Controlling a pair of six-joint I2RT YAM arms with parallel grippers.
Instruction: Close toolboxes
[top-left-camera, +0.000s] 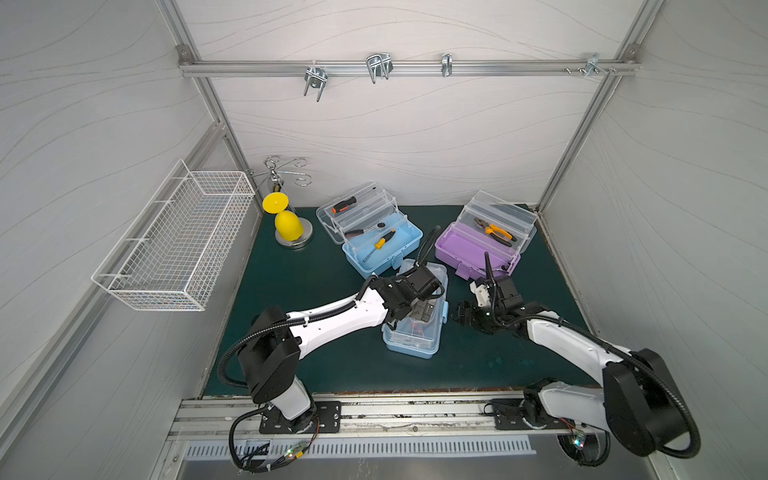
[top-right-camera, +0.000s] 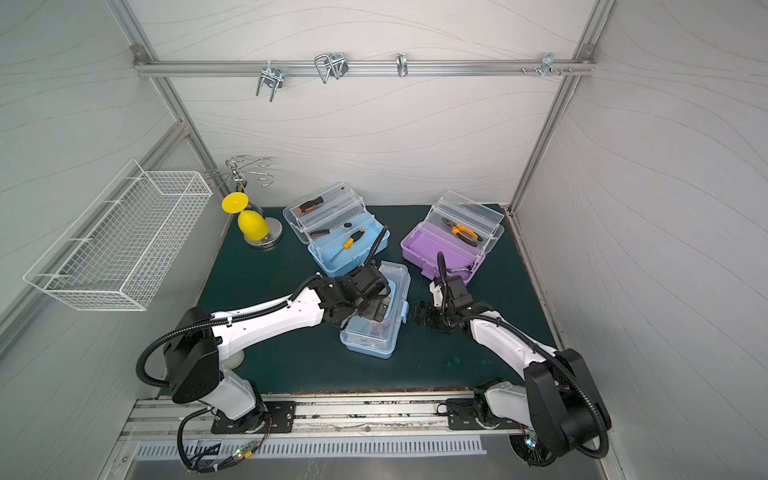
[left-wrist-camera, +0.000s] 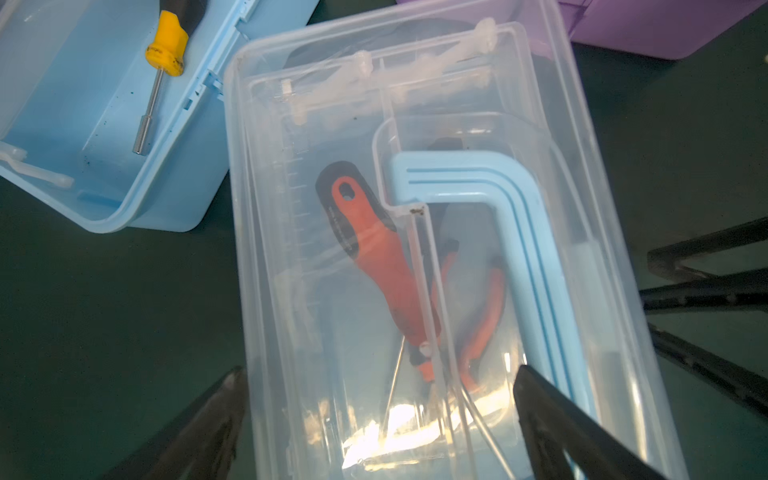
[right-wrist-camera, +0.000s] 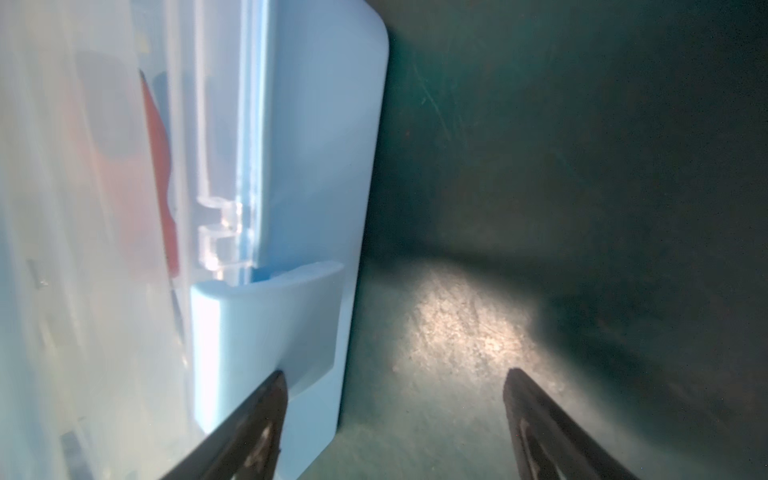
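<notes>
The front blue toolbox (top-left-camera: 413, 340) lies with its clear lid down, red-handled tools showing through it in the left wrist view. My left gripper is over that lid, its fingers spread; whether it touches is unclear. My right gripper stands open at the box's right side, one finger by the light blue latch (right-wrist-camera: 264, 336), which sticks out from the body. Behind, a second blue toolbox (top-left-camera: 384, 254) has its lid open with screwdrivers inside, and the purple toolbox (top-left-camera: 460, 256) is open, pliers in its lid.
A metal stand with yellow parts (top-left-camera: 289, 228) is at the back left. A wire basket (top-left-camera: 148, 288) hangs on the left wall. The green table (top-left-camera: 280, 280) is clear left of the boxes and at the front right.
</notes>
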